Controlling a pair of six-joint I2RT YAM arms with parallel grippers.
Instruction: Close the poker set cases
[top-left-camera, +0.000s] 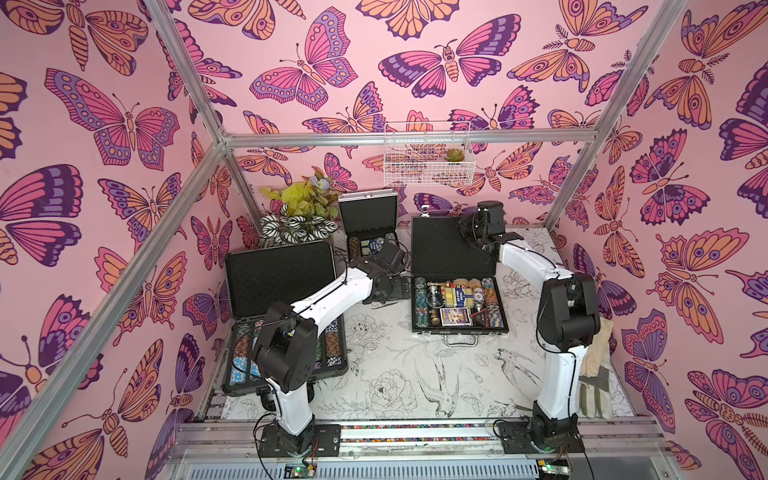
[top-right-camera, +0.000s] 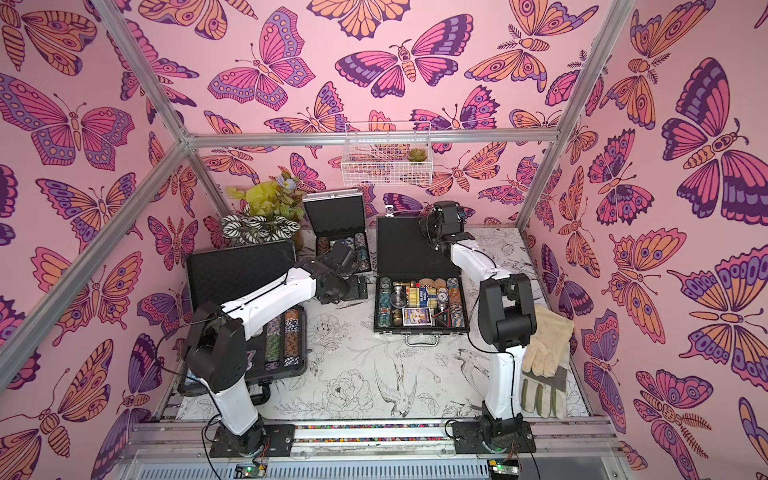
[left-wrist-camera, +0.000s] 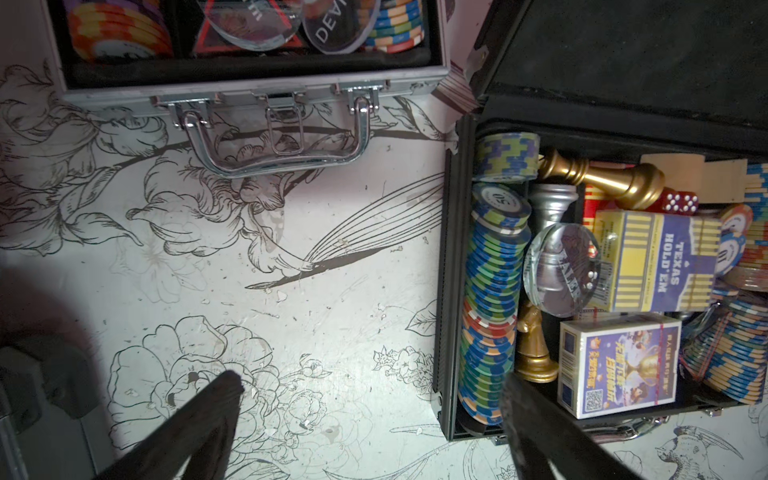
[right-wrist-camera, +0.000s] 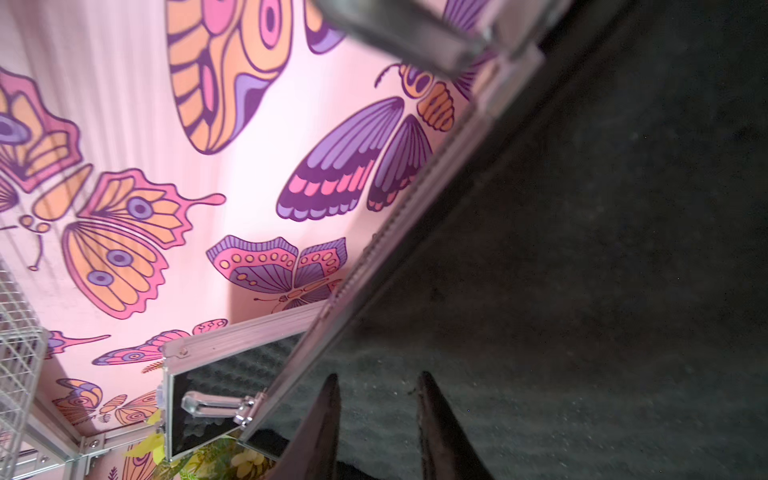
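Observation:
Three poker cases stand with lids up. The middle case (top-left-camera: 461, 331) holds chips and cards; its black lid (top-left-camera: 436, 244) leans back. A large case (top-right-camera: 300, 366) is at the left, its lid (top-left-camera: 280, 276) raised. At the back, a small silver-edged case (left-wrist-camera: 256, 92) shows its handle in the left wrist view; its lid (top-left-camera: 368, 212) is upright. My left gripper is open above the bare table beside the middle case, nothing between its fingers. My right gripper is part open before the middle case's dark lid (right-wrist-camera: 560, 280), its fingertips apart and empty.
A potted plant (top-left-camera: 300, 212) stands at the back left beside the small case. A white wire basket (top-left-camera: 429, 168) hangs on the back wall. Gloves (top-right-camera: 548, 344) lie at the right. The table's front middle is clear.

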